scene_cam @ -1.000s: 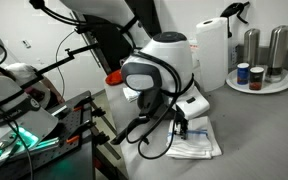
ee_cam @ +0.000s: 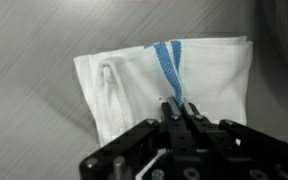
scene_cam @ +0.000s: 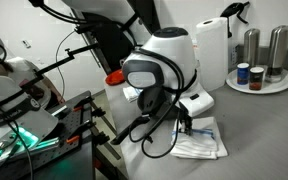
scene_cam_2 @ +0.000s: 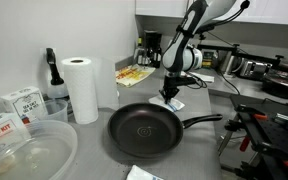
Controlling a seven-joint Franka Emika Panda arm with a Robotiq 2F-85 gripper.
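A white cloth with a blue stripe (ee_cam: 166, 68) lies folded on the grey counter, filling the middle of the wrist view. In the first exterior view the cloth (scene_cam: 196, 145) is beneath and to the right of the arm. My gripper is down at the cloth, shut on a pinch of its fabric by the blue stripe. The second exterior view shows the gripper (scene_cam_2: 168, 97) low over the same cloth (scene_cam_2: 175, 104), which is flat on the counter. The fingertips are partly hidden by dark gripper parts.
A black frying pan (scene_cam_2: 144, 130) stands near the cloth, its handle pointing towards the robot. A paper towel roll (scene_cam_2: 81, 91) stands behind. A round tray (scene_cam: 260, 82) holds cans and metal shakers. Counter to the cloth's right is clear.
The cloth has shifted slightly to the right in the first exterior view, and the gripper has moved slightly with it. Between a second ago and now little differs.
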